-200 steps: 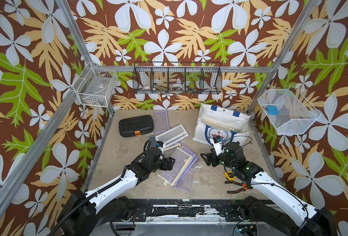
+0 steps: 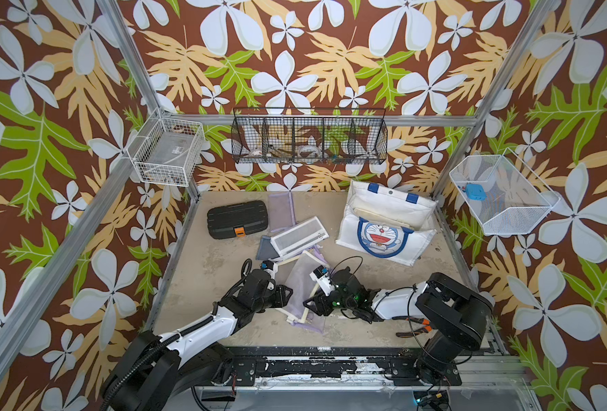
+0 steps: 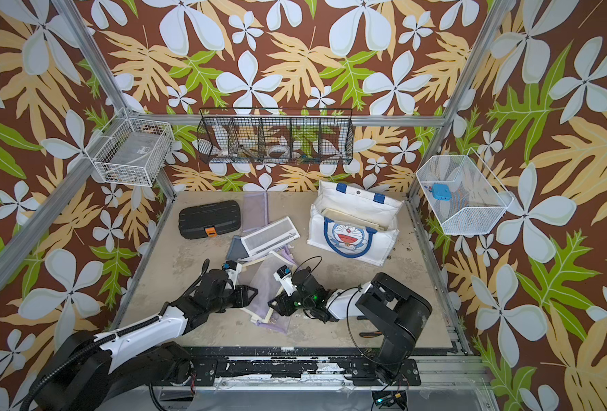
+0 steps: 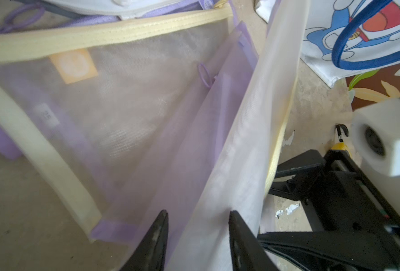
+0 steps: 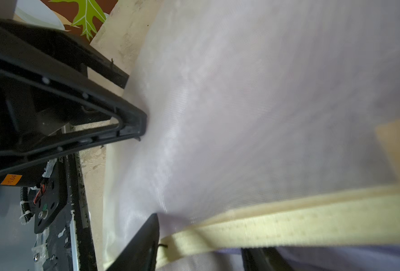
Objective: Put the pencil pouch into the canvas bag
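Observation:
A translucent mesh pouch with cream edging and lavender parts (image 4: 127, 103) lies at mid-table. One pale mesh panel (image 4: 240, 153) is raised along its right side. My left gripper stands part open over the pouch's near portion, with pale mesh showing between its fingers. Across from it, my right gripper is also part open; the pouch's cream edge (image 5: 299, 225) runs through the gap. Neither finger is visibly closed on the fabric. The white canvas bag (image 2: 420, 250), with blue handles and a cartoon face, stands gaping at back right.
Behind the pouch lie a white-framed mesh case (image 2: 298, 236) and a flat lavender pouch (image 2: 281, 211). A black case (image 2: 237, 219) sits at back left. Orange-handled pliers (image 2: 423, 328) lie by the right arm's base. Wire baskets hang around the table. Bare table separates pouch from bag.
My right gripper has moved left and nearer the front, from before the bag to the pouch. My left gripper has shifted slightly left and forward. The pouch's right edge is now lifted.

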